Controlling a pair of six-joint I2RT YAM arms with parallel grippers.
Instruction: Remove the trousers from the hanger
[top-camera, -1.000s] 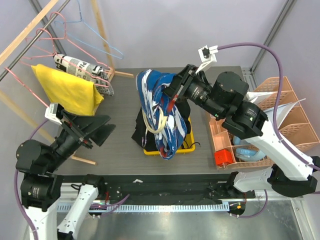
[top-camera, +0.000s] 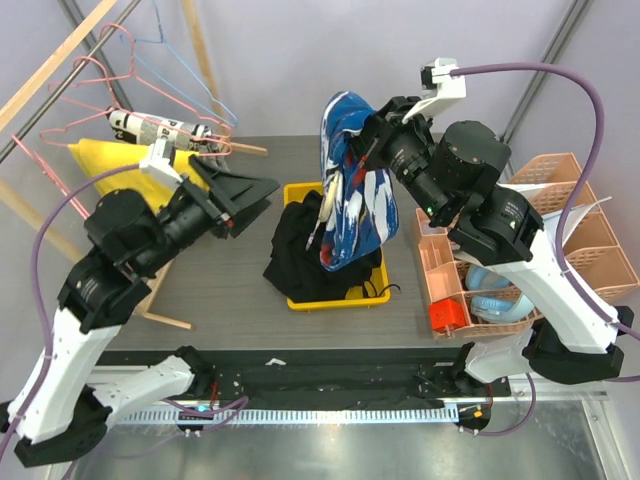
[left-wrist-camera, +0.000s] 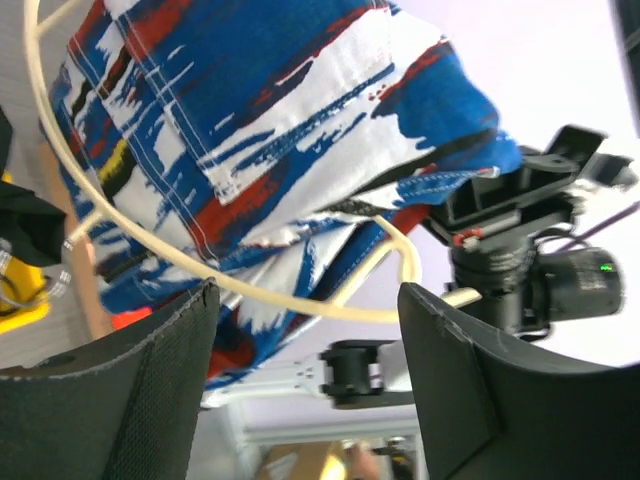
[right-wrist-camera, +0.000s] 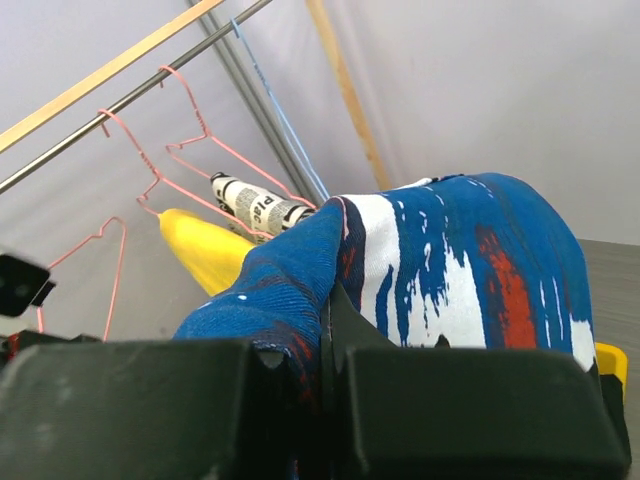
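Note:
Blue, white and red patterned trousers (top-camera: 355, 215) hang from my right gripper (top-camera: 375, 135), which is shut on them and raised over a yellow tray (top-camera: 350, 303). In the right wrist view the cloth (right-wrist-camera: 480, 270) is bunched between the fingers. A cream hanger (left-wrist-camera: 140, 235) crosses in front of the trousers in the left wrist view, its end partly hidden in the cloth. My left gripper (top-camera: 245, 200) is at their left, its fingers parted just short of the near bar of the hanger in the left wrist view.
A wooden rack (top-camera: 50, 65) with pink and blue hangers, a yellow cloth (top-camera: 110, 160) and a printed roll (top-camera: 140, 128) stands at the left. Black cloth (top-camera: 295, 250) lies in the tray. An orange basket (top-camera: 600, 270) stands at the right. Grey floor shows between rack and tray.
My left arm has risen and moved right toward the trousers. The right gripper and trousers have moved up and rightward, and the trousers have turned, so less of the hanger shows from above.

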